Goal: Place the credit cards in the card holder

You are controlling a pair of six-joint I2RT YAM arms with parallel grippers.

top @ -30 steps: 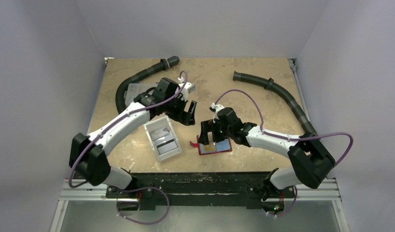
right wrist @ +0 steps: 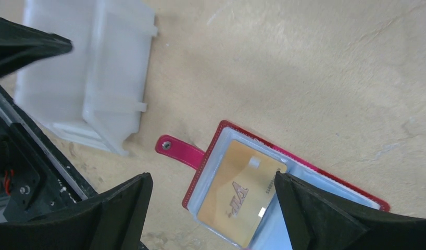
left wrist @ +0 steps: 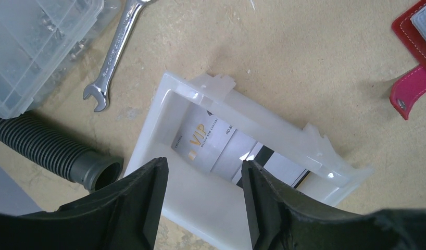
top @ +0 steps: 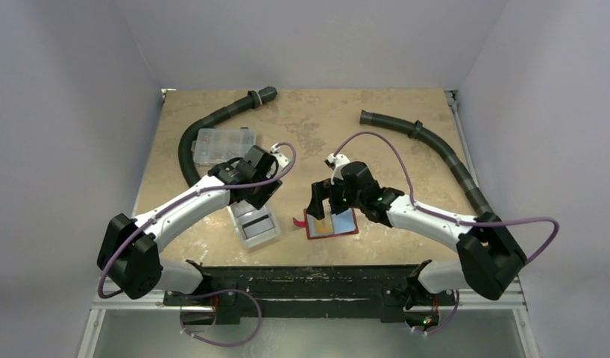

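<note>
In the left wrist view a white plastic bin holds several flat cards, among them a white VIP card and a card with a black stripe. Above this bin hangs my left gripper, its fingers apart and empty. The open card holder, red-edged with a pink snap strap, lies flat on the table. A gold card rests in its left clear pocket; the right pocket looks pale blue and without a card. Over the holder my right gripper stands open with nothing in it.
A clear lidded box lies at the back left, with a wrench beside it. Dark hoses curve along the left and right sides. The back middle of the table is bare.
My left gripper has swung left from the table's middle to over the bin, and its fingers have come closer together. The right gripper has shifted only slightly to the right.
</note>
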